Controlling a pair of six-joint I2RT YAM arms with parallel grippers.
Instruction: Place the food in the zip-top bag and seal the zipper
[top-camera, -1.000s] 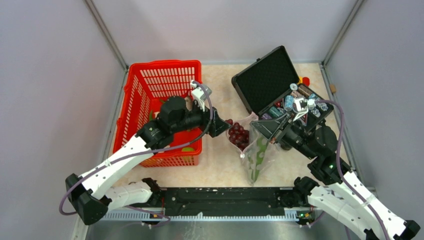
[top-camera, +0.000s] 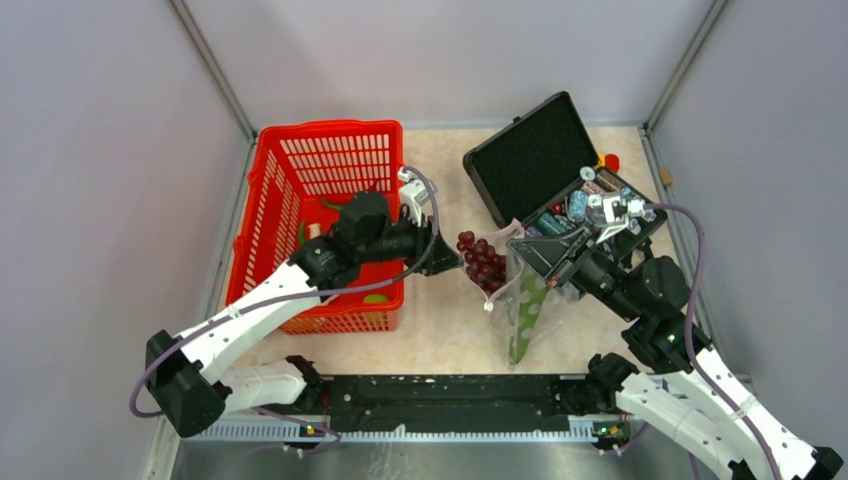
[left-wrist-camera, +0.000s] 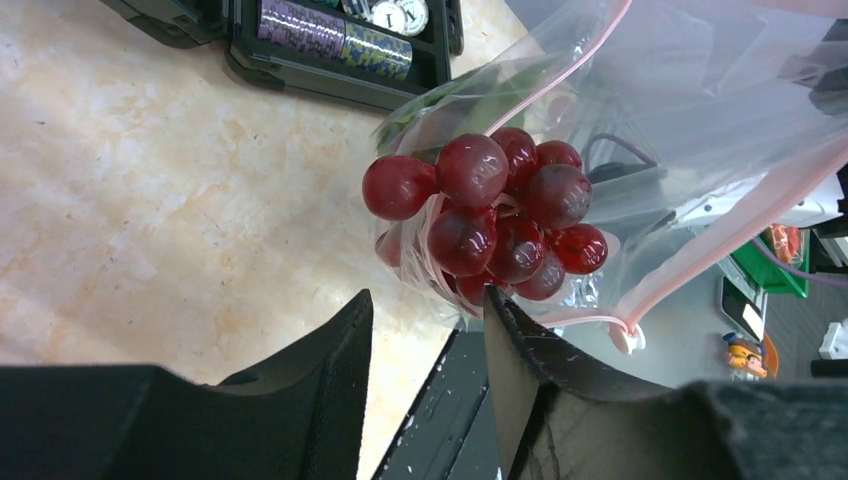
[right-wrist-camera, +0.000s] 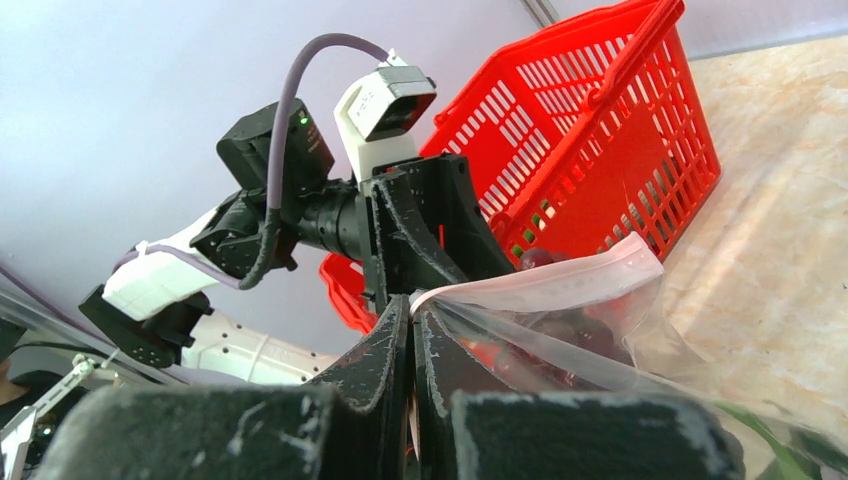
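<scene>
A clear zip bag (top-camera: 521, 315) with a pinkish zipper edge hangs in the middle of the table, its mouth spread apart. Dark red grapes (left-wrist-camera: 500, 210) sit bunched in that mouth, and some bulge at the opening. My right gripper is shut on the bag's zipper edge (right-wrist-camera: 560, 280). To the left of the grapes, my left gripper stands part open; nothing shows between its fingers, and the grapes lie beyond the tips. Lower in the bag a green patterned piece (top-camera: 527, 310) shows through the plastic.
On the left, a red basket (top-camera: 330, 128) holds several food pieces beneath my left arm. An open black case (top-camera: 535, 150) with chips and small items lies behind the bag. Bare tabletop (top-camera: 440, 345) shows between basket and bag.
Both grippers have shifted slightly rightward, the bag's mouth going with the right one. The left fingers were right at the grapes one second ago; a gap now separates them.
</scene>
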